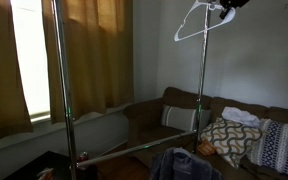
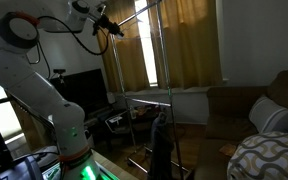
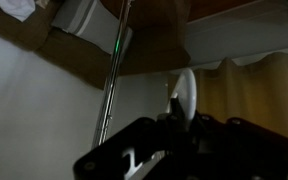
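Note:
A white plastic hanger [image 1: 193, 37] hangs high beside the upright pole in exterior view 1, tilted. My gripper [image 1: 230, 5] is at the top edge of that view, shut on the hanger's upper part. In exterior view 2 the gripper [image 2: 112, 30] is at the end of the raised arm, near the top of the metal rack [image 2: 169, 75]. The wrist view shows the white hanger [image 3: 187, 92] rising from between the dark fingers, with a rack pole [image 3: 111, 90] to the left. The hanger's hook is hard to make out.
A dark garment [image 2: 162, 145] hangs low on the rack. Behind it are yellow curtains [image 2: 191, 50] and a brown sofa [image 2: 224, 120] with cushions. Open air surrounds the gripper apart from the rack's poles.

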